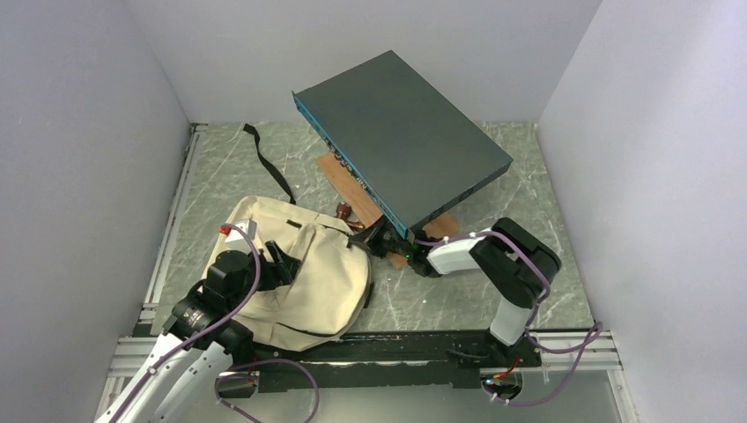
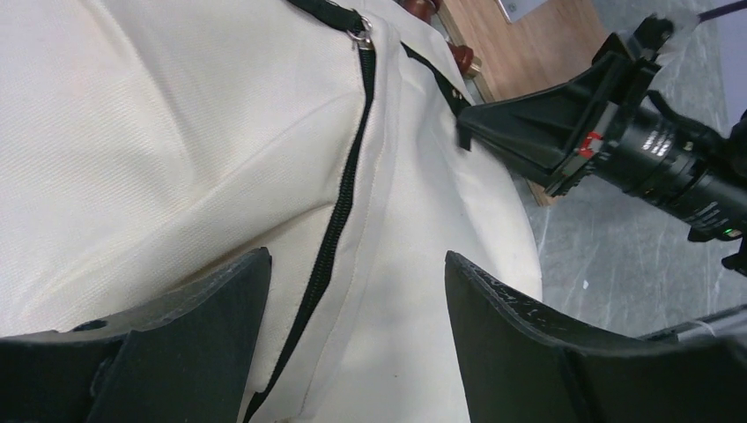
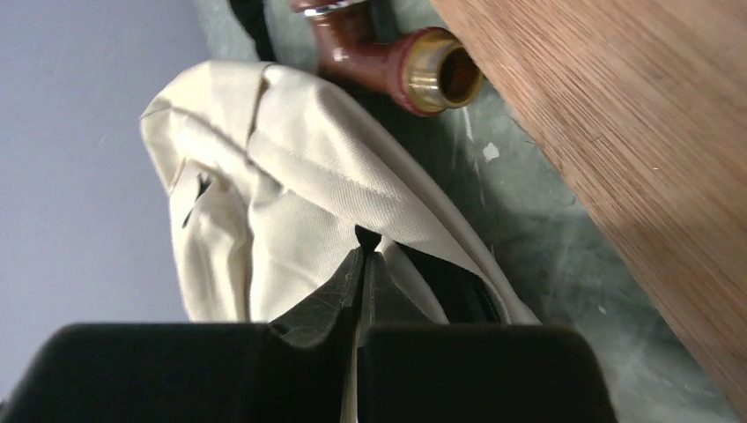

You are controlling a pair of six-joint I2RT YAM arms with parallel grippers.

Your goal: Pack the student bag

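Observation:
The cream bag (image 1: 330, 286) lies flat at the left front of the table. My right gripper is shut on a small black zipper pull (image 3: 367, 236) at the bag's upper right edge; most of the pull is hidden between the fingertips. A black zipper (image 2: 432, 72) runs up to that gripper in the left wrist view. Over the bag's middle, my left gripper stands open with nothing between its fingers. Below it, another black zipper (image 2: 339, 211) crosses the fabric, with a metal ring and dark tab at its upper end.
A large dark case (image 1: 401, 141) leans over a wooden board (image 1: 348, 185) at the back. Beside the board lies a brown pipe fitting (image 3: 374, 66), close to the bag's edge. A black strap (image 1: 269, 165) trails behind the bag. Bare table shows at the front right.

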